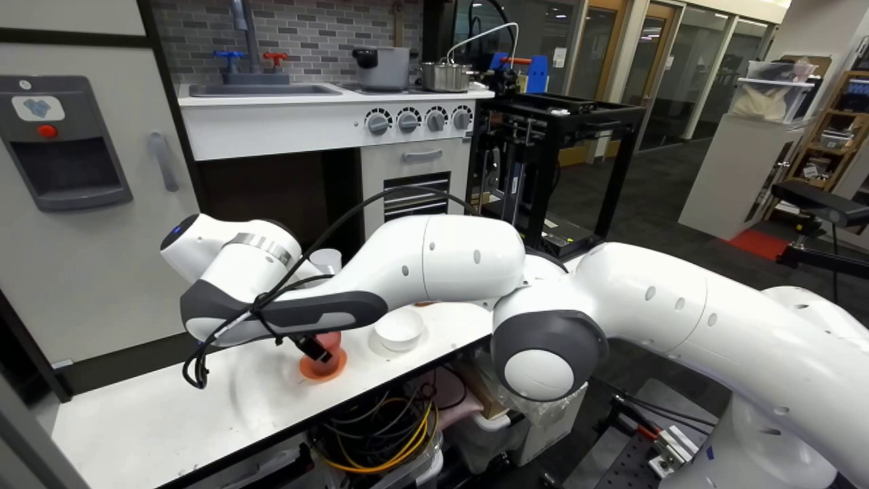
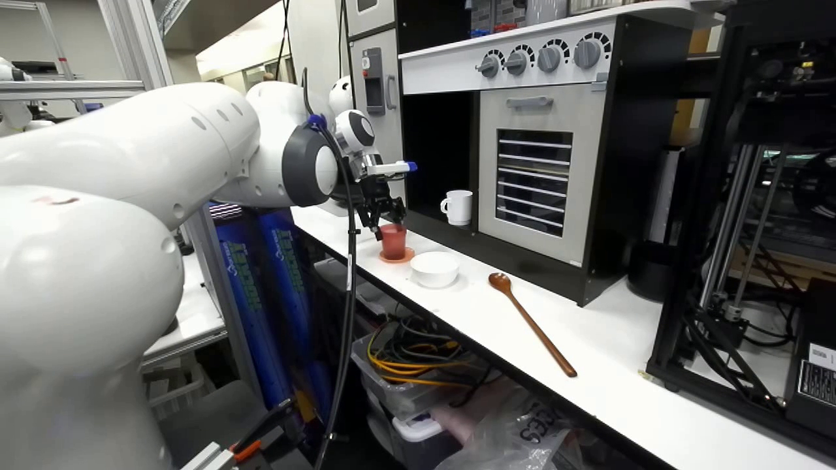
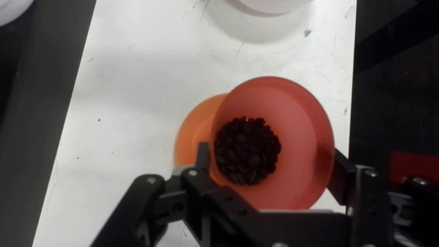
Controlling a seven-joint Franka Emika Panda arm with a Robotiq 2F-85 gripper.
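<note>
A red-orange cup (image 2: pixel 393 244) rests on an orange saucer (image 2: pixel 398 257) at the counter's far left. Looking down into the cup (image 3: pixel 296 160), the wrist view shows dark bean-like pieces (image 3: pixel 247 152) at its bottom. The saucer (image 3: pixel 193 127) peeks out on one side. My gripper stands part open, its fingers (image 3: pixel 202 155) on opposite sides of the cup, close to the wall. Whether both touch it cannot be told. In exterior view 1 the forearm and fingers partly cover the cup (image 1: pixel 330 341).
Beside the saucer is a white bowl (image 2: pixel 435 269). A wooden spoon (image 2: pixel 533 325) lies further along the counter (image 2: pixel 470 329). A white mug (image 2: pixel 458 207) stands by the toy kitchen's opening. The counter's front edge runs close to the cup.
</note>
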